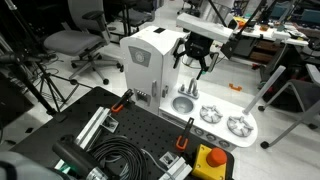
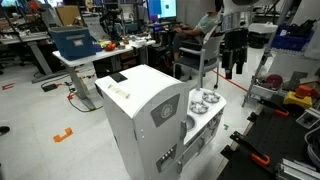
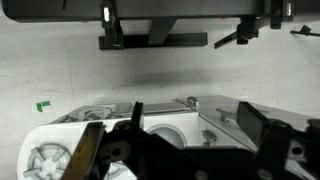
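My gripper [image 1: 192, 64] hangs above the white toy kitchen, its fingers spread apart with nothing visible between them. In the wrist view the two dark fingers [image 3: 80, 155] stand wide apart. Below lies the kitchen's counter [image 1: 215, 112], with a round metal sink [image 1: 182, 105], a faucet [image 1: 193, 87] and two burners [image 1: 239, 126]. A tall white cabinet [image 2: 140, 115] with a grey emblem plaque rises at one end. Part of the sink [image 3: 168, 134] shows between the fingers in the wrist view, with one burner [image 3: 48, 160] to the left of them; the other is partly hidden by the gripper.
A dark table [image 1: 140, 130] adjoins the kitchen, bearing a coiled black cable [image 1: 118, 158], orange-tipped clamps [image 1: 186, 137] and a yellow box with a red button [image 1: 211, 160]. Grey floor lies clear around it. Office chairs [image 1: 85, 40] stand behind.
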